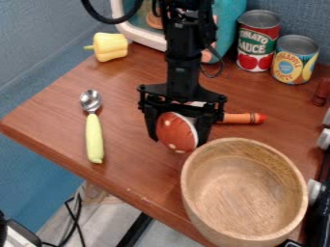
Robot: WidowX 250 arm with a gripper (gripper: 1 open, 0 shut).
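My black gripper [182,114] is over the table with its fingers around a red and white round object [177,132], just behind and left of a wooden bowl [244,207]. An orange crayon-like stick [242,118] lies behind it, to the right.
On the wooden table [65,130] lie a spoon with a pale yellow handle [95,140] and a yellow object [110,45]. A tomato can [257,48], a second can [294,63] and a white and teal item [142,24] stand at the back. The left middle is fairly clear.
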